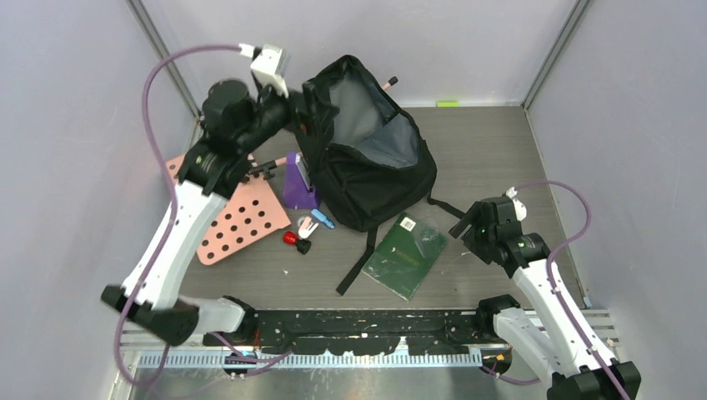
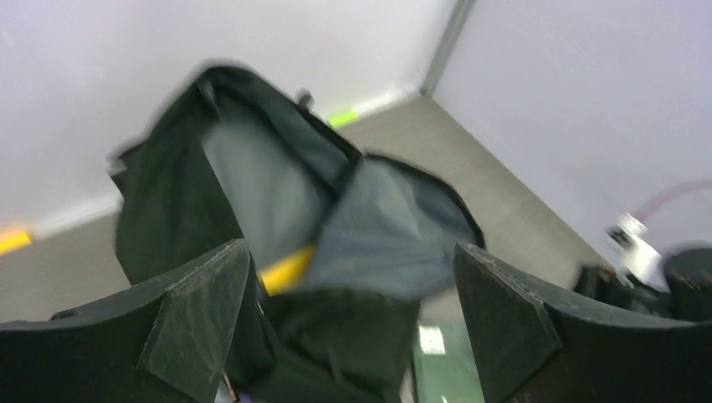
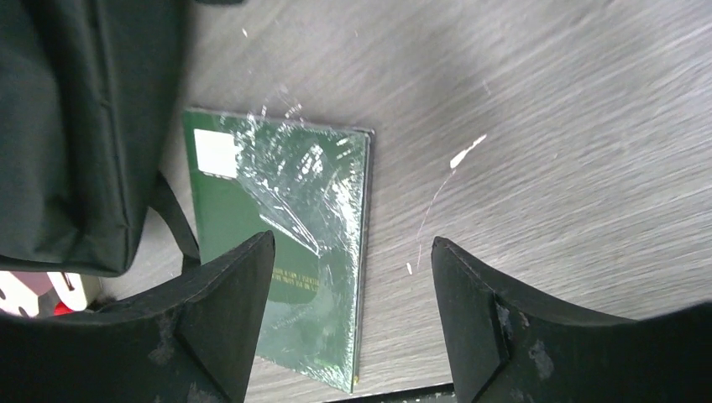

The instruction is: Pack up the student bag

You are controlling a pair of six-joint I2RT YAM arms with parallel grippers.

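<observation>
The black backpack lies open in the middle, grey lining showing; a yellow item is inside. A green book in a clear cover lies in front of it; in the right wrist view it sits between the fingertips' line and the backpack. My left gripper, blurred, is open above the backpack's left side, nothing between its fingers. My right gripper is open, above the floor just right of the book. A purple item, blue item and red-black item lie left of the backpack.
A pink perforated board lies at the left under my left arm. Walls enclose the sides and back. The floor is clear at the back right and near the front.
</observation>
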